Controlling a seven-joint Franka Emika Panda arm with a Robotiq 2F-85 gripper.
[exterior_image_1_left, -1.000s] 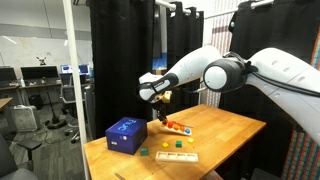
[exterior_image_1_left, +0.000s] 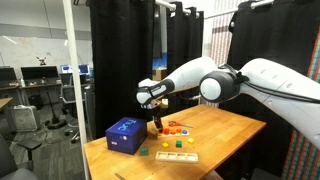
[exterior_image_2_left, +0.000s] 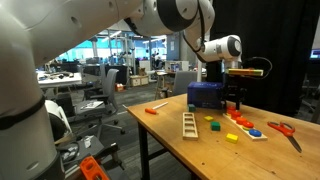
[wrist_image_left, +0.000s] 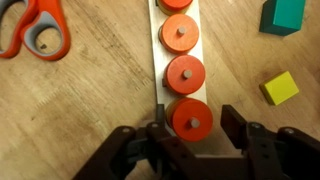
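Note:
A narrow pale board (wrist_image_left: 160, 75) carries a row of round knobbed pieces. In the wrist view they are red and orange, and a red piece (wrist_image_left: 190, 118) sits at the near end. My gripper is part open, one dark finger on each side of that piece, with a gap at the right finger; firm contact does not show. From the side, the gripper (exterior_image_1_left: 157, 125) is low at the board's far left end. In the other exterior view, the board (exterior_image_2_left: 262, 137) also bears a blue piece (exterior_image_2_left: 254, 133).
Orange-handled scissors (wrist_image_left: 42, 28) lie beside the board. Green (wrist_image_left: 283, 14) and yellow (wrist_image_left: 281, 88) blocks sit on its other side. A blue box (exterior_image_1_left: 126, 135) stands left of the gripper; an empty slotted wooden tray (exterior_image_1_left: 177, 157) lies nearer. The table's right side is clear.
The arm has extended leftward and the gripper has come down toward the board's left end. Box, tray and blocks look unmoved.

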